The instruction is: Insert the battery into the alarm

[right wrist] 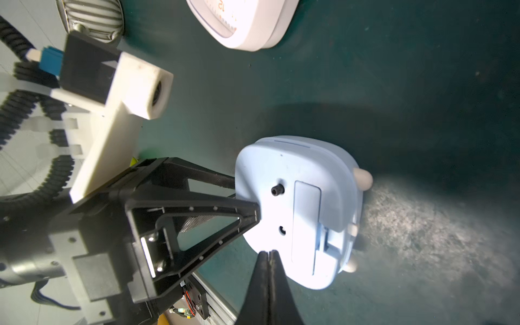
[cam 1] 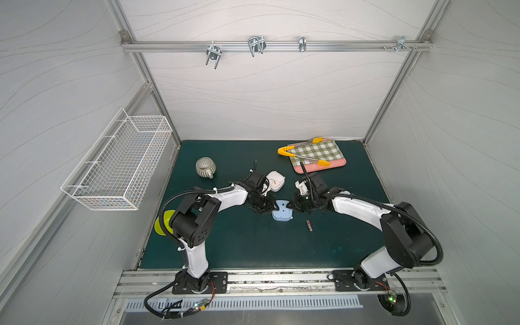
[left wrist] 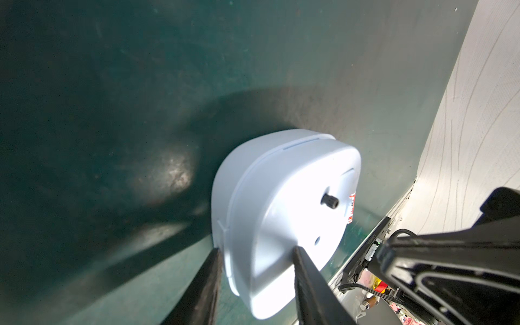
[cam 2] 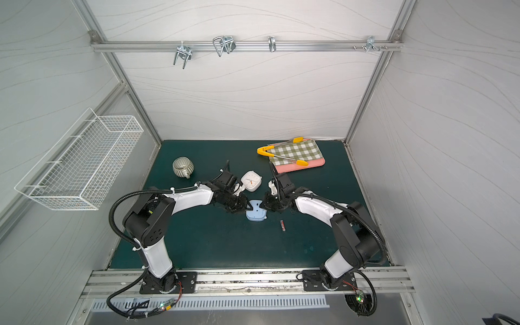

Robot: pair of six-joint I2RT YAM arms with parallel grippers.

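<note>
The light blue alarm (cam 1: 282, 211) (cam 2: 256, 211) (left wrist: 292, 205) (right wrist: 306, 216) is held back-up over the middle of the table, showing a battery cover, a small black knob and a hole. My left gripper is shut on one side of it. My right gripper is shut, nothing between its fingers, just over the alarm's near edge in the right wrist view. The battery (cam 1: 309, 225) (cam 2: 282, 225) lies on the table to the right of the alarm, nearer the front.
A white clock (cam 1: 275, 181) stands behind the alarm. A striped cup (cam 1: 205, 167) is at back left, a yellow bowl (cam 1: 161, 223) at left, tongs and checked cloth on a pink tray (cam 1: 337, 162) at back right. The front middle is clear.
</note>
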